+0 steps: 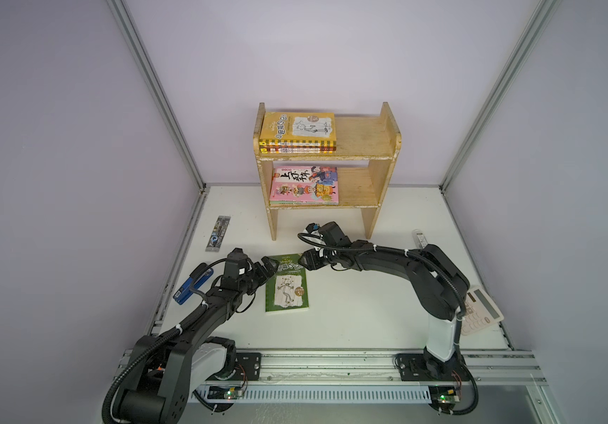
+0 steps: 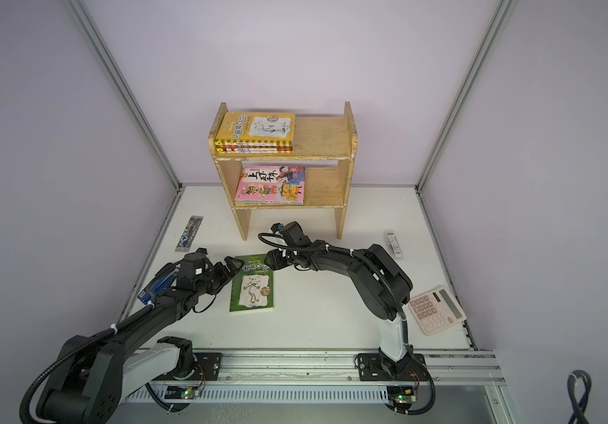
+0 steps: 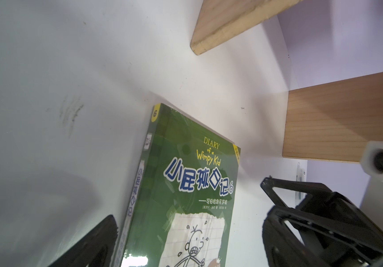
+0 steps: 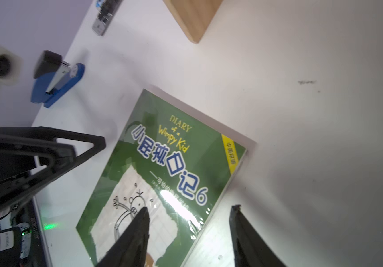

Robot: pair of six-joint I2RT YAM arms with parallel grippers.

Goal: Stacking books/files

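A green book (image 1: 289,291) lies flat, cover up, on the table in front of the shelf. My left gripper is open by the book's spine side; its fingers appear at either side of the cover in the left wrist view. At the opposite upper corner, my right gripper stands part open, one finger over the cover and the other past the book's right edge. Nothing shows held in either gripper. On the wooden shelf (image 1: 360,206), yellow books (image 1: 296,128) fill the upper left and pink books (image 1: 304,185) the lower left.
A blue stapler (image 1: 192,284) and a flat grey packet (image 1: 217,234) sit on the left. Over on the right are a pink calculator (image 2: 436,309) and a white remote (image 2: 393,243). The shelf's right halves are empty, and the table between book and calculator is largely clear.
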